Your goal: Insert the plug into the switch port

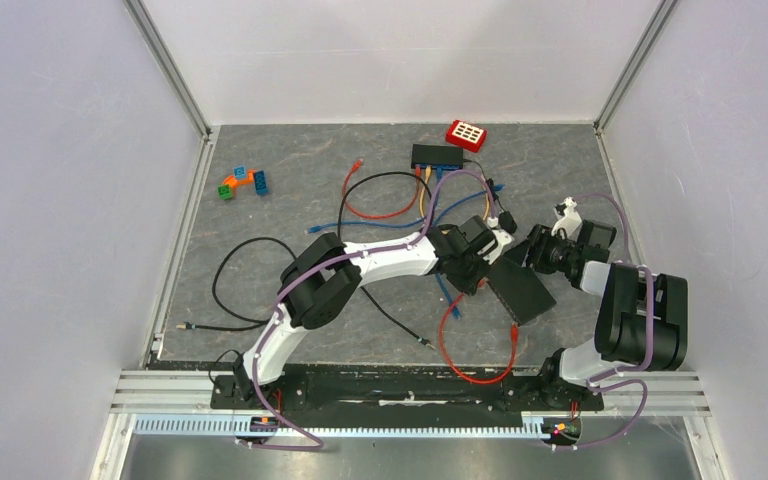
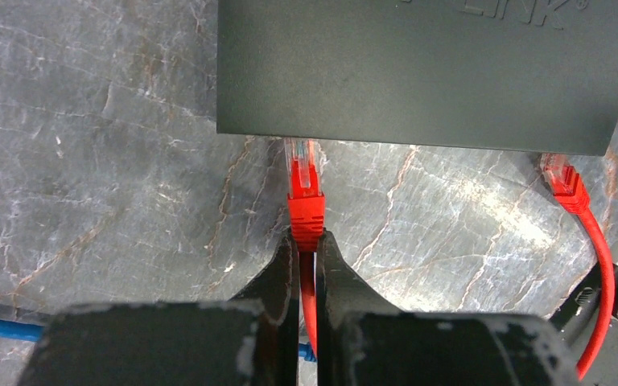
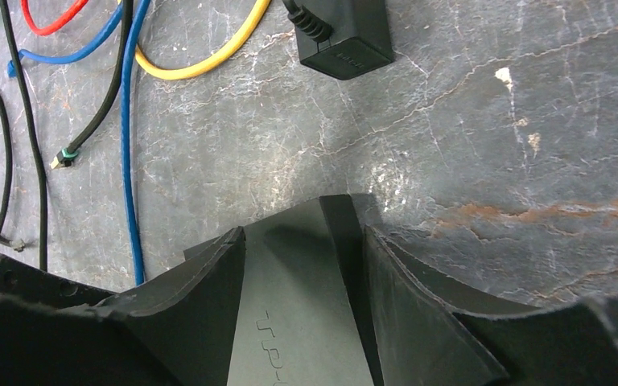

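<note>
In the left wrist view, a red plug [image 2: 306,211] with a clear tip points at the edge of the black switch [image 2: 418,72]. Its tip meets that edge; how far it sits in a port is hidden beneath the casing. Just behind the plug, my left gripper is shut on it. The cable's other red plug [image 2: 563,181] is at the same edge, further right. My right gripper has its fingers spread apart at one corner of the switch [image 3: 298,297]; one finger [image 3: 374,249] lies along the thin side. Whether both touch the casing is unclear.
A second black box [image 1: 437,156] with cables stands at the back, beside a red keypad [image 1: 466,135]. A black adapter [image 3: 344,40] lies beyond the switch. Loose cables cross the middle; coloured blocks [image 1: 243,182] sit back left.
</note>
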